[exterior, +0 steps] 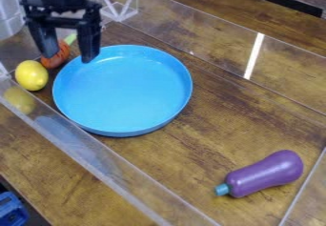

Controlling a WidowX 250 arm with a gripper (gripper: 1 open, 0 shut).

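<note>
The black gripper [61, 30] hangs at the top left, open, its fingers over the orange carrot [51, 53], which it partly hides. A yellow lemon-like toy [30, 75] lies left of a large blue plate [122, 89]. A purple eggplant toy [262, 174] with a teal stem lies at the lower right.
Clear plastic walls surround the wooden surface [204, 144]. A blue object [8, 209] shows at the bottom left. The wood right of the plate is largely bare, apart from the eggplant.
</note>
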